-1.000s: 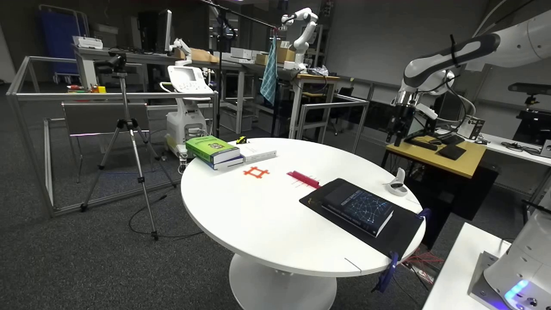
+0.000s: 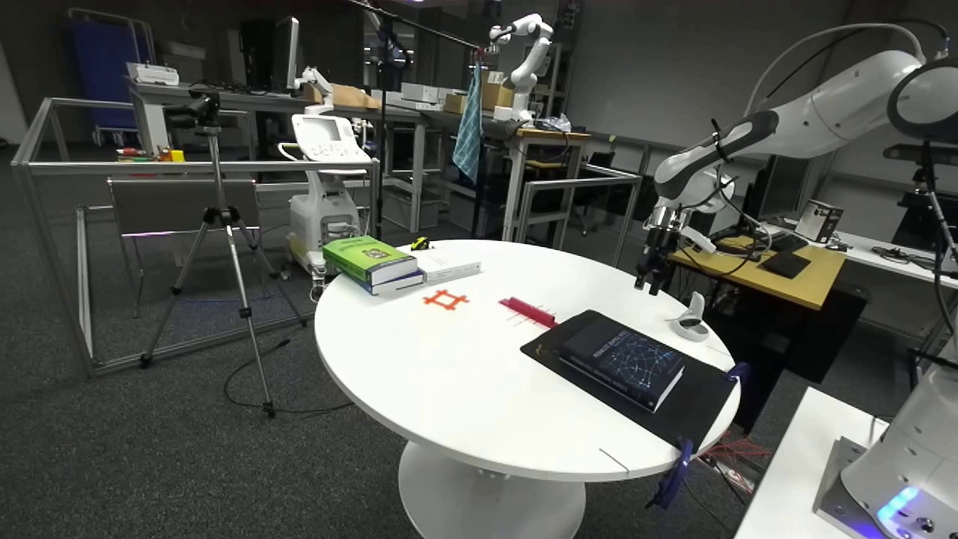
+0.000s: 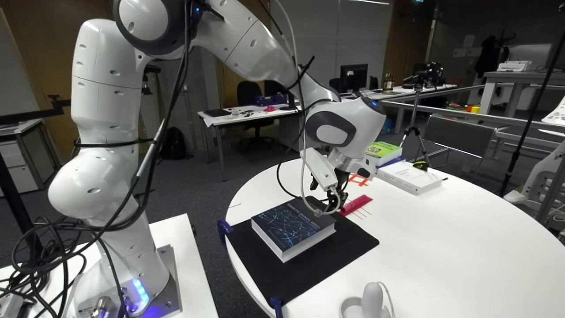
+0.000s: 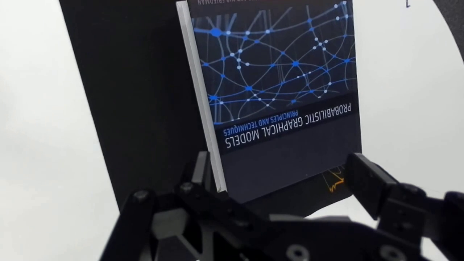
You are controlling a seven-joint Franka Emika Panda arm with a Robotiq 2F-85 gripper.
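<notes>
A thick dark book with a blue network pattern [image 2: 626, 358] lies flat on a black mat [image 3: 347, 246] on the round white table. The wrist view looks down on its cover [image 4: 282, 78], title upside down. My gripper hangs above the table, its two fingers set wide apart with nothing held between them. In that view the left fingertip overlaps the book's white page edge and the right one lies beyond the opposite side. In the first exterior view the gripper [image 2: 647, 289] shows above the table, behind the book, clear of it.
A green book [image 2: 373, 259] rests on a blue one, beside a white book [image 3: 408, 175]. A red strip [image 2: 530, 311] and an orange frame mark [image 2: 445, 300] lie on the table. A white controller [image 2: 691, 320] stands near the mat. Blue clamps [image 2: 671, 476] grip the table edge.
The arm has come down and leftward in the first exterior view, bringing the gripper from higher up to nearer the tabletop. The books and mat have stayed put.
</notes>
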